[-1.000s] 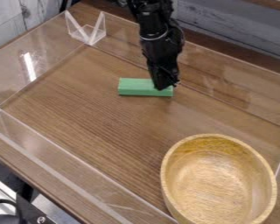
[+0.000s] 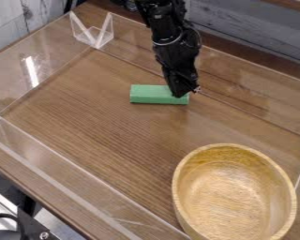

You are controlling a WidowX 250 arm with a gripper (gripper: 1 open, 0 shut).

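Observation:
A flat green block (image 2: 150,94) lies on the wooden table in the upper middle. The black gripper (image 2: 178,88) is at its right end, coming down from the top of the view with its tip touching or just over the block. Whether anything sits between its fingers is too small to tell.
A round, light wooden bowl (image 2: 234,192) takes up the lower right. A clear plastic stand (image 2: 93,28) stands at the upper left, and another clear piece is at the left edge. The table (image 2: 83,141) is bare at left and centre.
The green block and the gripper have shifted slightly to the right over the last second.

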